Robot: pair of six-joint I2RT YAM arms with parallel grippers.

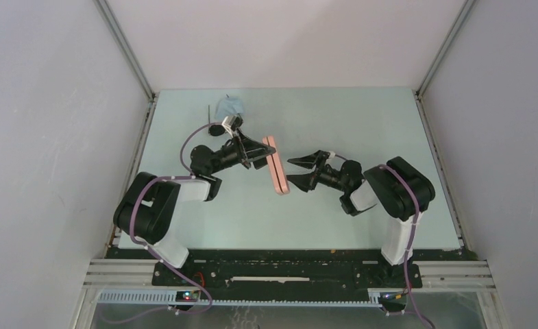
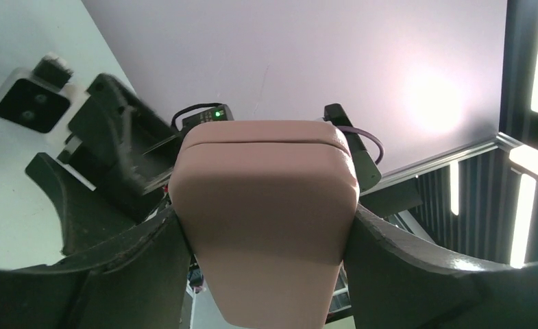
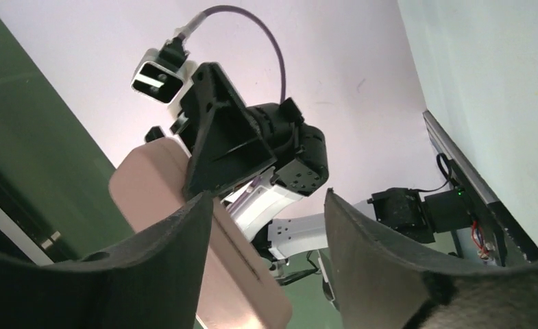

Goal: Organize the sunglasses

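Observation:
A pink glasses case (image 1: 277, 166) is held above the middle of the table, its two halves together or nearly so. My left gripper is shut on the case, a finger pressed to each side. To the right, my right gripper (image 1: 288, 169) stands open beside the case; its fingers (image 3: 190, 226) are apart and grip nothing. In the right wrist view the case (image 3: 149, 181) lies beyond the fingers, out toward the left arm. Dark sunglasses (image 1: 216, 129) lie at the back left of the table, partly hidden by the left arm.
A light blue cloth (image 1: 229, 106) lies by the sunglasses at the back left. The pale table (image 1: 273, 223) is bare in front and at the back right. White walls (image 1: 286, 41) close in the back and both sides.

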